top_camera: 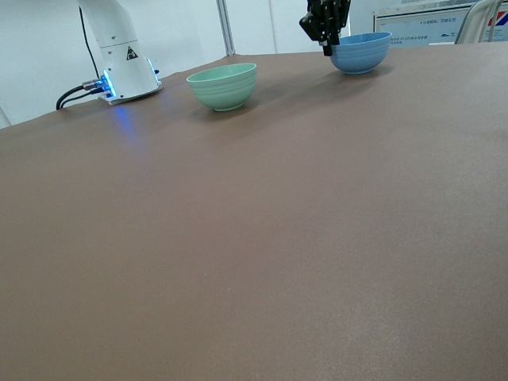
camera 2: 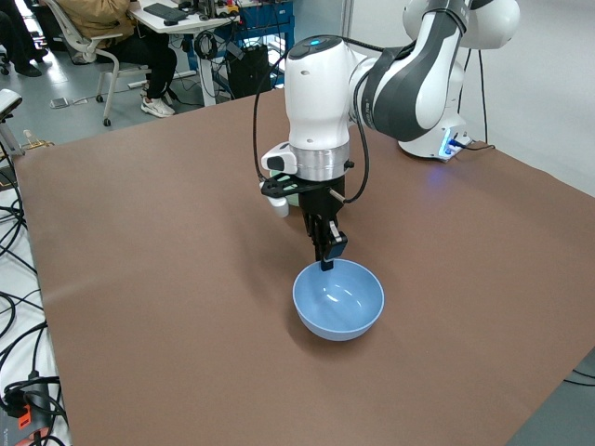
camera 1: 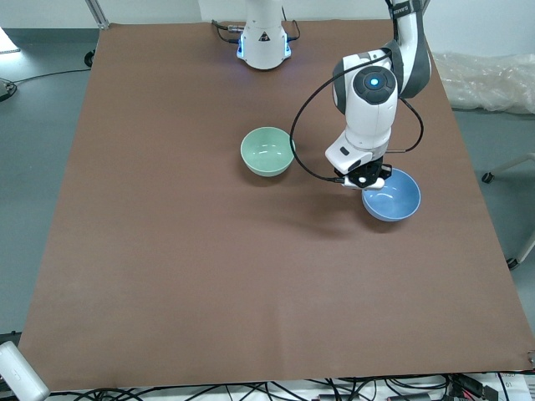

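A blue bowl (camera 1: 391, 202) (top_camera: 361, 55) (camera 2: 338, 303) sits on the brown table (camera 1: 251, 284). The black gripper (top_camera: 327, 44) (camera 2: 326, 256) is down at that bowl's rim, on the side toward the green bowl; whether its fingers are open or shut on the rim is not clear. A light green bowl (camera 1: 267, 150) (top_camera: 221, 89) stands apart from the blue one, to its left in the left camera view; in the right camera view it is mostly hidden behind the arm.
The white robot base (camera 1: 264, 46) stands at the table's back edge with cables. The table's middle and front are bare. Cables and equipment line the edge at the bottom of the left camera view.
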